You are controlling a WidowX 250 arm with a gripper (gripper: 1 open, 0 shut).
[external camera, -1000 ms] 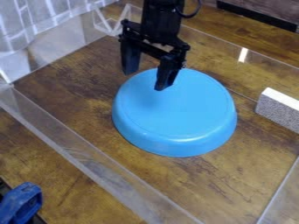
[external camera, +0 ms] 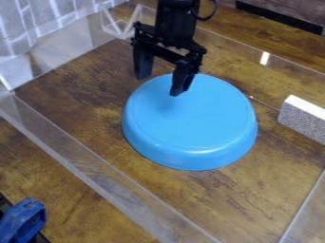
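My black gripper hangs from the top of the view over the back edge of a blue round dome-like object, its dark fingers pointing down at the back left of it. Whether the fingers are open or shut, and whether they touch the blue surface, I cannot tell. The blue object rests on a brown wooden floor in the middle.
A pale speckled block lies at the right. A blue item is at the lower left corner, outside a clear wall. Clear walls bound the wooden area; its left and front parts are bare.
The gripper has shifted very slightly. The blue round object stays where it was.
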